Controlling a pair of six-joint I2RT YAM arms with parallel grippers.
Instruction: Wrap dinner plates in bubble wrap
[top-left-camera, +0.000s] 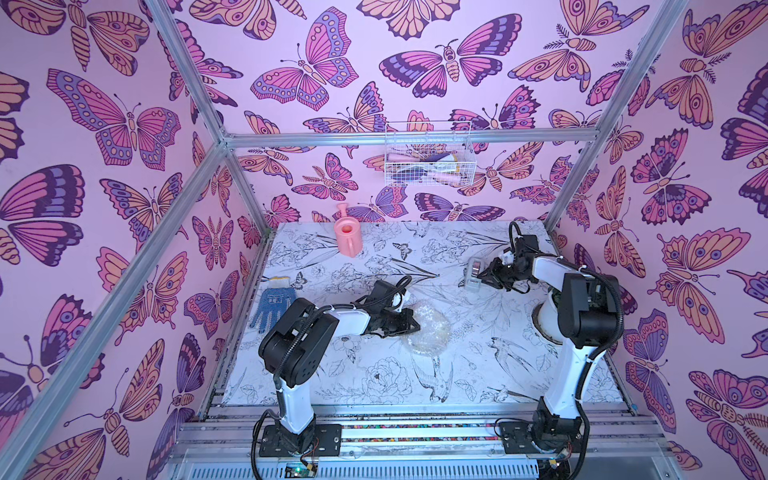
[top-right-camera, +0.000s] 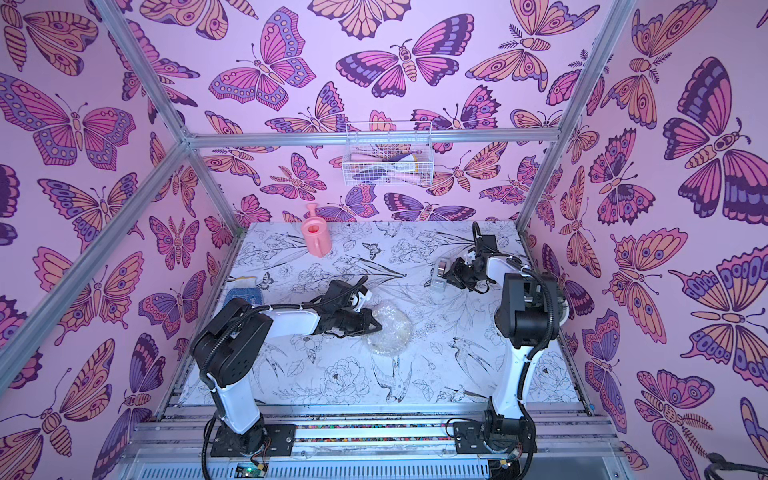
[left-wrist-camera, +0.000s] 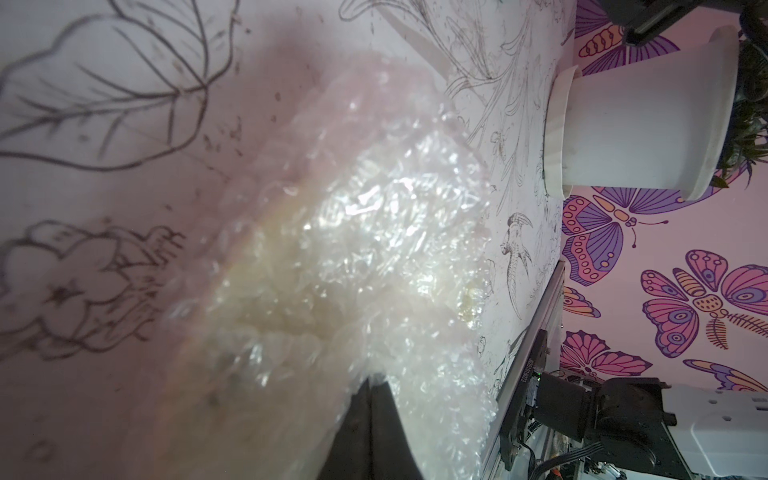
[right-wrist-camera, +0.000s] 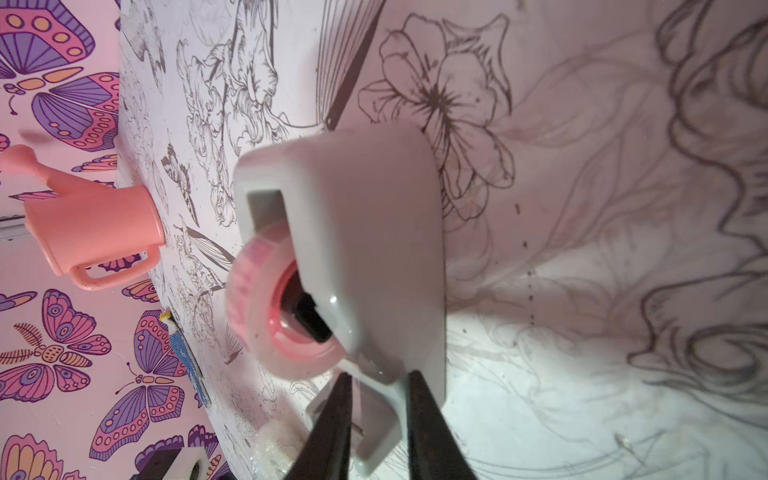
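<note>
The plate (top-left-camera: 432, 333), covered in clear bubble wrap, lies flat near the middle of the table. My left gripper (top-left-camera: 414, 324) is over its left side; in the left wrist view the dark fingers (left-wrist-camera: 369, 436) are shut together against the crinkled bubble wrap (left-wrist-camera: 376, 216), and whether they pinch any film cannot be told. A grey tape dispenser (right-wrist-camera: 368, 240) with a clear pinkish tape roll (right-wrist-camera: 260, 308) stands farther back on the right. My right gripper is at its cutter end, fingers part open with a narrow gap, the dispenser just beyond the tips.
A pink watering can (top-left-camera: 348, 238) stands at the back left, and a blue glove (top-left-camera: 273, 306) lies at the left edge. A white plant pot (left-wrist-camera: 640, 128) is on the right, beneath the right arm. The front table area is clear.
</note>
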